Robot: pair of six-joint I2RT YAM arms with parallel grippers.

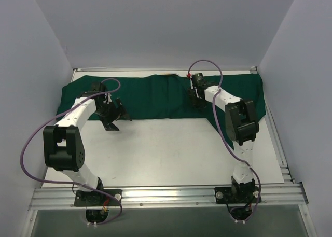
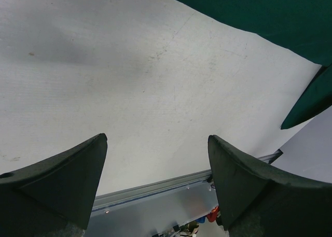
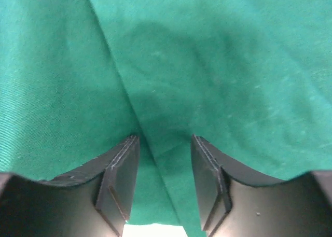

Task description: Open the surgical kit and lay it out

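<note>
A green cloth (image 1: pixel 153 98) lies spread in a wide band across the back of the white table, with a layer edge and a flap coming forward on the right. In the right wrist view the green cloth (image 3: pixel 207 86) fills nearly everything, and a cloth edge runs between my fingers. My right gripper is open close over this edge, nothing visibly pinched; whether its tips touch the fabric I cannot tell. Near the cloth's front left border hovers my left gripper (image 1: pixel 120 123), open and empty; only bare table shows between its fingers. No instruments are visible.
The middle and front of the table (image 1: pixel 161 154) are bare. A metal rail (image 1: pixel 166 193) runs along the front edge, and grey walls (image 1: pixel 166 35) enclose the back and sides. The right arm hides part of the cloth flap.
</note>
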